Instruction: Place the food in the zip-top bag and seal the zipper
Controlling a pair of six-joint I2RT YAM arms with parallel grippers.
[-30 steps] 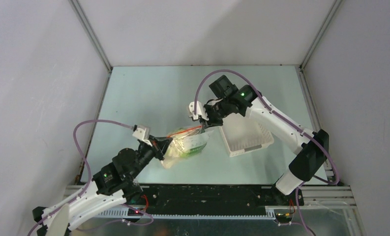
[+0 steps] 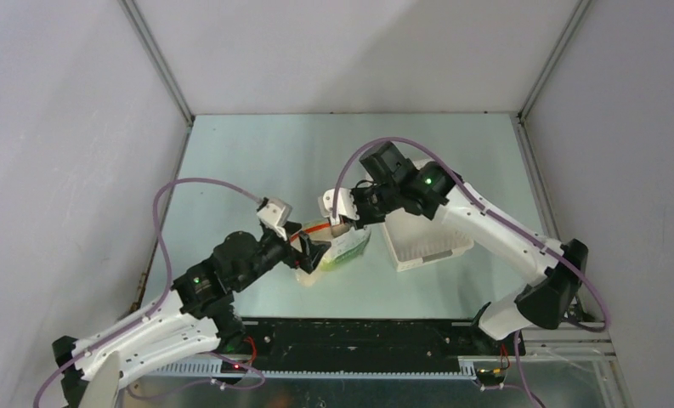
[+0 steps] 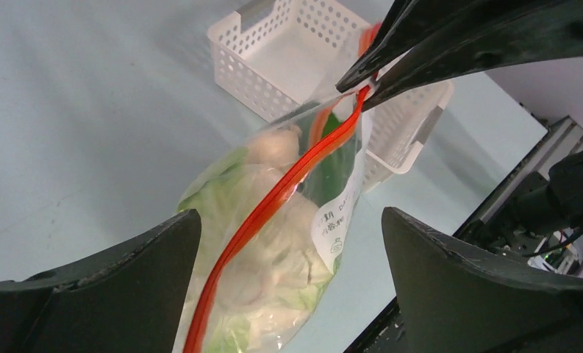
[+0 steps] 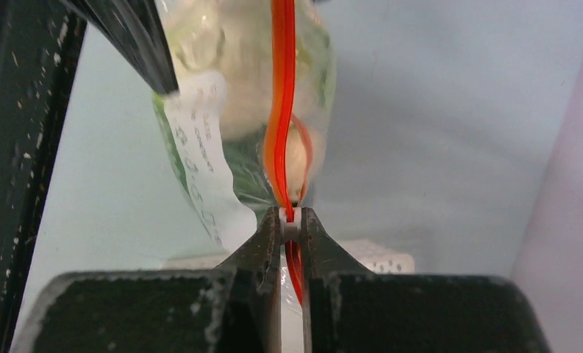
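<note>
A clear zip top bag (image 2: 342,250) with pale and green food inside is held above the mat between the arms, its red zipper (image 3: 281,193) running lengthwise. My right gripper is shut on the zipper at the bag's far end. My left gripper stands open, its fingers either side of the bag and zipper in the left wrist view; in the top view it (image 2: 309,253) is near the bag's left end. Whether the zipper is sealed I cannot tell.
A white perforated basket (image 2: 427,251) sits to the right of the bag, partly under the right arm. The pale mat (image 2: 240,161) is clear at the back and left. A black edge (image 2: 350,336) runs along the front.
My left gripper has risen and moved right along the bag, and now stands open. The right arm has shifted slightly, still at the zipper end.
</note>
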